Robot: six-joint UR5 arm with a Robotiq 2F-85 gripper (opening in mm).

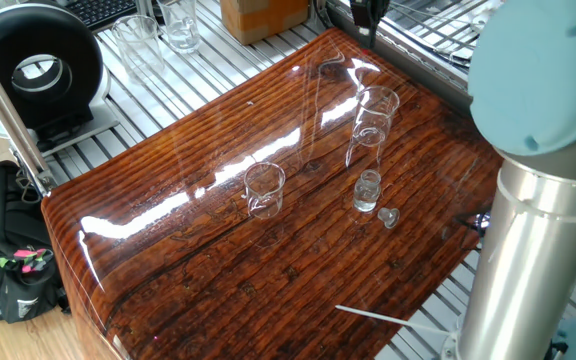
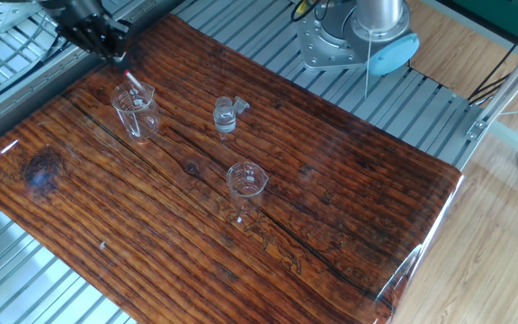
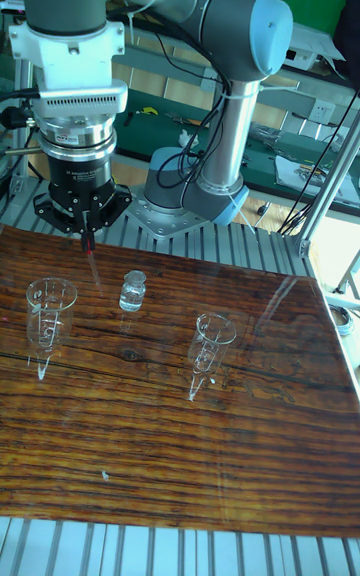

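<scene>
My gripper is shut on a thin dropper with a red top, which hangs downward. In exterior view 2 the dropper's lower end overlaps the rim of a clear beaker; whether it is inside cannot be told. In exterior view 3 it appears between that beaker and a small glass bottle of clear liquid. The bottle's glass stopper lies beside it on the wooden board. Another clear beaker stands apart, toward the board's middle. Only the gripper's dark end shows at the top of exterior view 1.
The glossy wooden board has wide bare areas around the glassware. Two more glass vessels stand on the slatted surface behind it, near a cardboard box. A white strip sticks out from the arm's base over the board's edge.
</scene>
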